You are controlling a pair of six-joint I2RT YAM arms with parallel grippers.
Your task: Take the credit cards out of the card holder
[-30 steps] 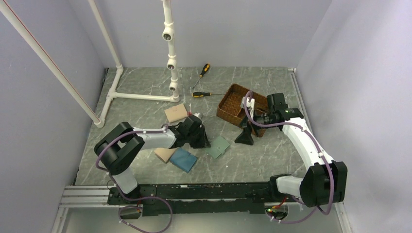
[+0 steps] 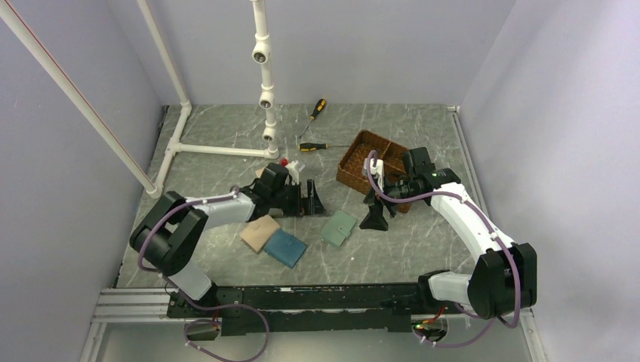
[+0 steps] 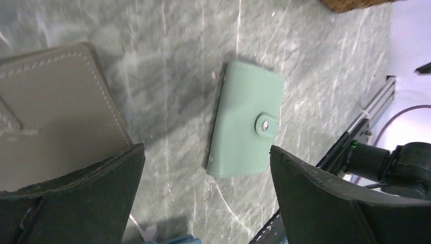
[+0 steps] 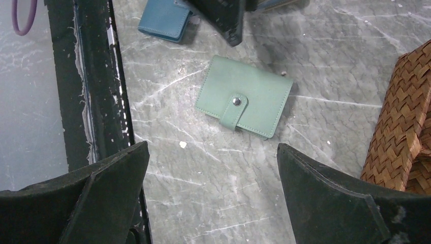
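A mint green card holder (image 3: 244, 117) with a snap tab (image 4: 236, 101) lies closed on the marble table, in the middle of both wrist views. My left gripper is open above the table, left of the green holder in the top view, with a grey-brown holder (image 3: 56, 117) at its left. My right gripper is open over bare table, right of the green holder in the top view. A blue holder (image 2: 284, 248) and a tan holder (image 2: 256, 232) lie toward the front left. No cards are visible outside the holders.
A woven basket (image 2: 355, 170) stands at the back right, beside my right arm. Two screwdrivers (image 2: 313, 147) lie at the back. A white pipe frame (image 2: 219, 149) stands at the back left. The front right of the table is clear.
My left gripper has moved back and slightly left, away from the green holder, uncovering more of it. My right gripper has shifted slightly left since a second ago.
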